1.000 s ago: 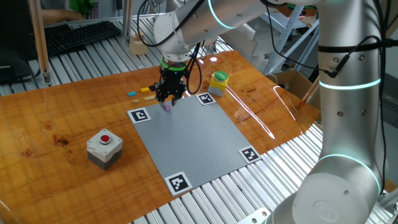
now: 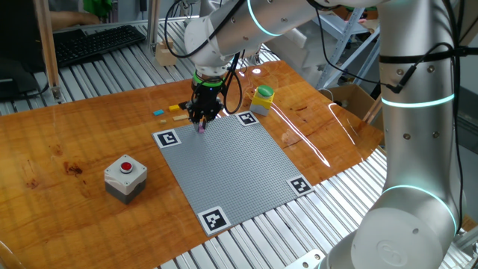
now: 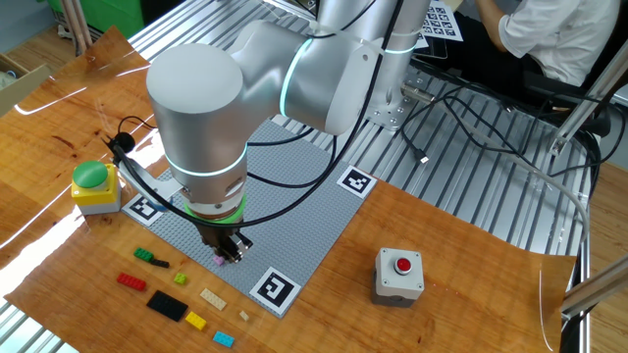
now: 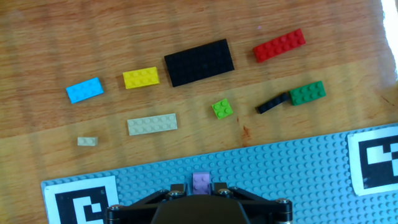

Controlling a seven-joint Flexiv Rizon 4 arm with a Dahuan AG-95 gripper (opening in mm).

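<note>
A lavender brick (image 4: 201, 182) is at the edge of the studded baseplate (image 4: 249, 163) nearest the loose bricks. In the wrist view my gripper has one fingertip on either side of this brick. Whether the fingers press on it is unclear. From the first exterior view, the gripper (image 2: 200, 123) points down at the plate's far edge, with a bit of the lavender brick (image 2: 201, 129) showing below it. The second exterior view has the brick (image 3: 219, 261) beside the dark fingers; its underside is hidden.
Off the plate lie loose bricks: blue (image 4: 84, 90), yellow (image 4: 141, 78), large black (image 4: 199, 63), red (image 4: 279, 45), green (image 4: 308, 93), lime (image 4: 222, 109) and beige (image 4: 152, 124). A red-button box (image 2: 125, 178) and a green-button box (image 2: 262, 99) flank the plate. Most of the plate is bare.
The fingers now sit slightly lower and look closer together around the lavender brick. Elsewhere on the table nothing has visibly moved.
</note>
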